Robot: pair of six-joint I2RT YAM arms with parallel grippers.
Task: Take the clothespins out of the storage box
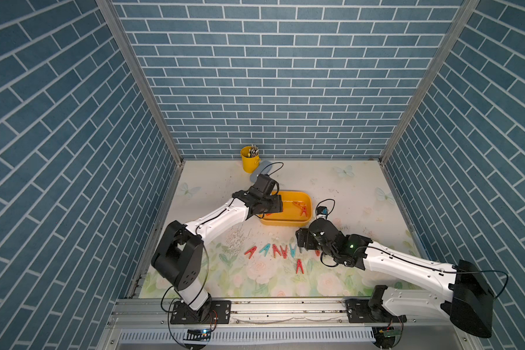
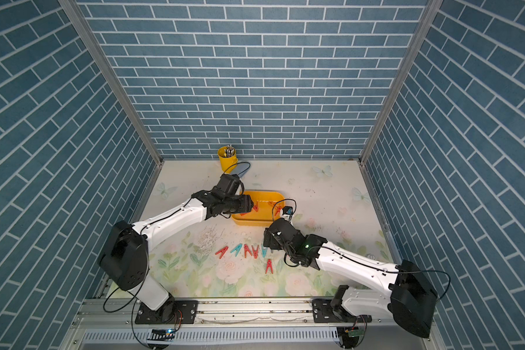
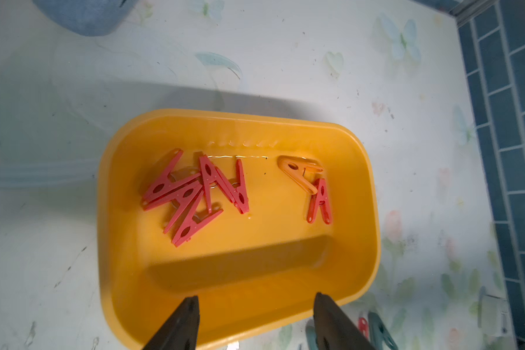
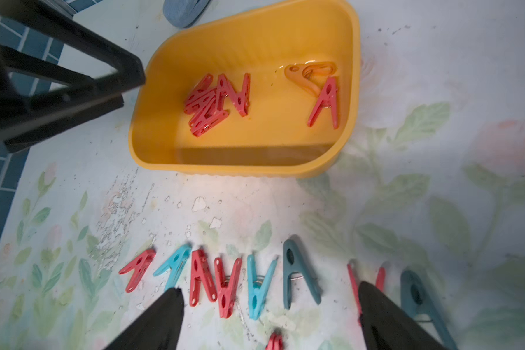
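The orange storage box (image 3: 239, 268) holds several red clothespins (image 3: 208, 180) in its left part, and an orange clothespin (image 3: 294, 169) with a red one (image 3: 321, 204) at the right. My left gripper is over the box, open, nothing between its fingers. My right gripper is open and empty, above the table in front of the box, over a row of red, light blue and grey clothespins (image 4: 259, 291).
A yellow mug of pens (image 1: 250, 160) and a blue-grey oblong object (image 4: 183, 8) stand behind the box. The table's right side (image 1: 361, 198) is clear. Tiled walls enclose back and sides.
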